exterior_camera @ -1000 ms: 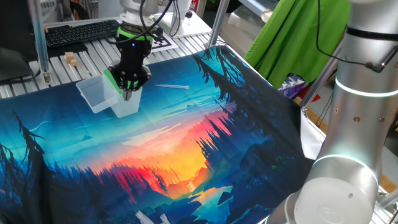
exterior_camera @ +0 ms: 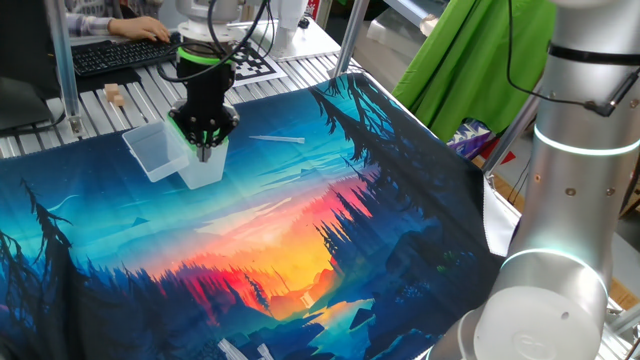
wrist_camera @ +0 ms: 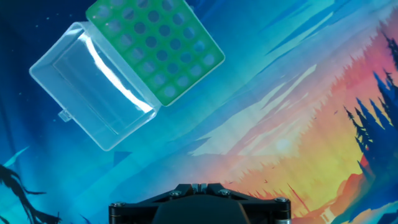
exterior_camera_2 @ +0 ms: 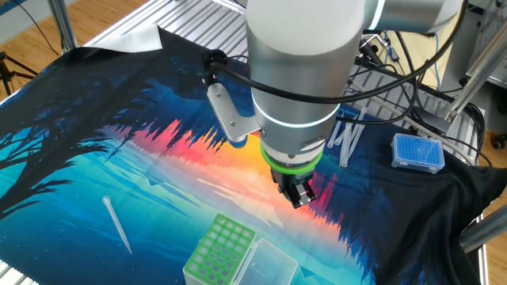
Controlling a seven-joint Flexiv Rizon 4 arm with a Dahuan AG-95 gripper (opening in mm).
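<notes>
A clear box with a green perforated rack (wrist_camera: pixel 165 40) lies on the landscape-printed cloth, its transparent lid (wrist_camera: pixel 93 87) folded open beside it. In exterior view 2 the green rack (exterior_camera_2: pixel 220 247) is at the bottom middle, with the lid (exterior_camera_2: pixel 269 265) to its right. My gripper is shut, its fingertips together and nothing visible between them. It hangs above the cloth, apart from the box in the wrist view. From exterior view 1 the gripper (exterior_camera: pixel 204 154) overlaps the box (exterior_camera: pixel 205 172) and partly hides it.
A thin translucent plastic piece (exterior_camera_2: pixel 117 224) lies on the cloth left of the box. Several similar pieces (exterior_camera_2: pixel 346 142) and a blue-topped box (exterior_camera_2: pixel 417 152) lie on the other side. A person's hand (exterior_camera: pixel 140 28) rests by a keyboard (exterior_camera: pixel 120 55). The cloth's middle is clear.
The upper part of my gripper arm has shifted slightly left, while the fingertips stay almost in place. The person's hand now lies at the keyboard. The box has not moved.
</notes>
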